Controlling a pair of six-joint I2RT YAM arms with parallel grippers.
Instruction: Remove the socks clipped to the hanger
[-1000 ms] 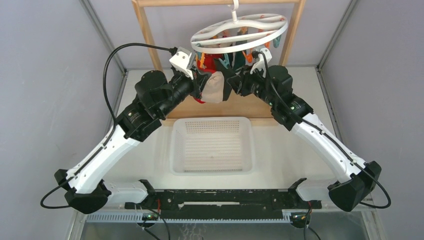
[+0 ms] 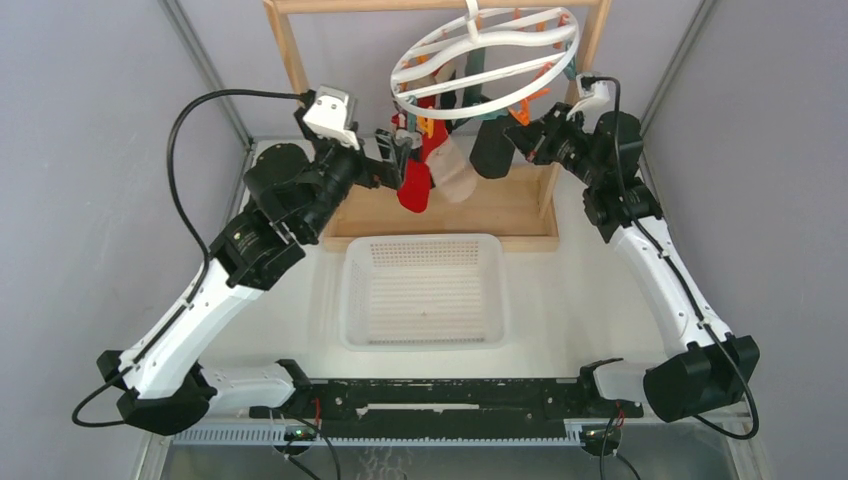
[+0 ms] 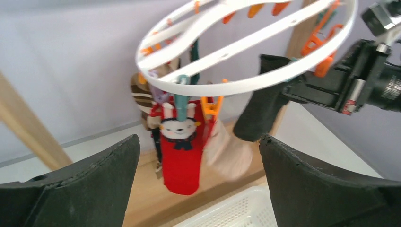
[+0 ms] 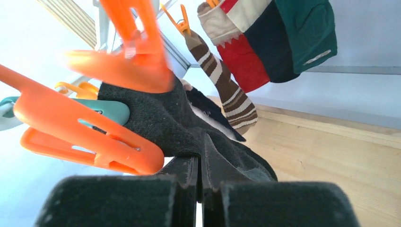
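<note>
My right gripper is shut on a dark grey sock, which spans from its fingertips up to a teal clip at the sock's edge. In the top view this sock hangs at the right side of the white round hanger. My left gripper stands open, with nothing between its fingers. Ahead of it hang a red rabbit sock and a pale-toed sock under an orange clip. A brown striped sock and a green sock hang farther back.
Below the hanger an empty white basket stands on the table. A wooden frame surrounds the hanger, its base board behind the basket. Orange clips crowd close to my right gripper.
My left gripper has let go of the pale-toed sock and moved back left. The right gripper has moved right, carrying the dark sock; the hanger has tilted and turned.
</note>
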